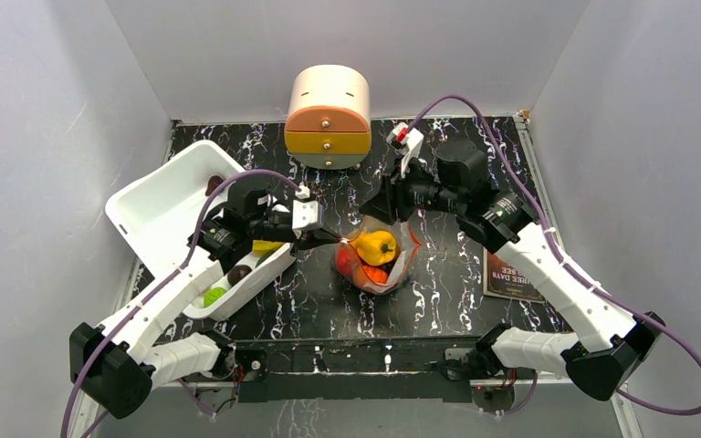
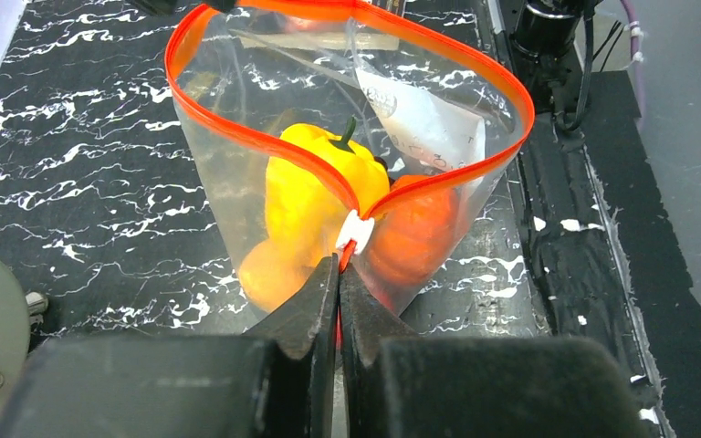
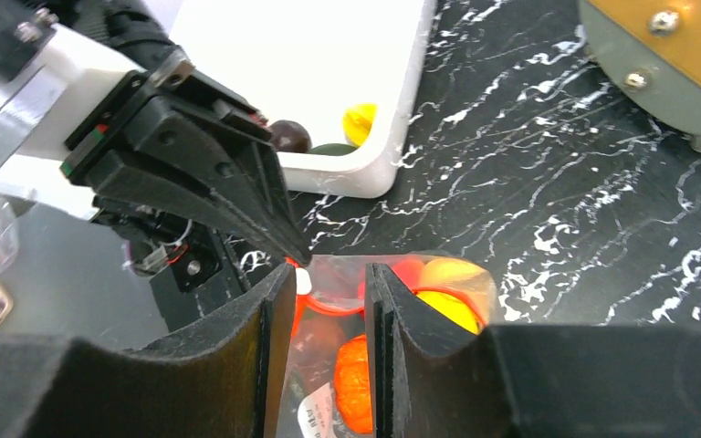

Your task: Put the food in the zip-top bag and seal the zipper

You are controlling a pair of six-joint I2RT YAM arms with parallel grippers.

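Observation:
A clear zip bag with an orange zipper stands mid-table, holding a yellow pepper, orange and red items and others. My left gripper is shut on the bag's zipper end, just under the white slider. My right gripper is part open above the bag's rim at the back, with no item clearly between its fingers; the top view shows it just behind the bag.
A white bin with produce is at left. A small drawer box stands at the back. A brown board lies at right. Marble table is clear around the bag.

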